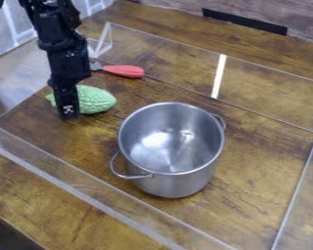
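Note:
My black gripper (pixel 66 105) is low at the left of the camera view, its tip against the left part of a light green, textured soft object (pixel 91 98) lying on the wooden table. Whether anything is between the fingers is too small to tell; they look close together. A large steel pot (pixel 172 146) with two side handles stands empty at the center right, apart from the gripper.
A red-handled utensil (pixel 124 71) lies behind the green object. Clear barriers or tape lines edge the work area. The table (pixel 264 98) is bare to the right and front of the pot.

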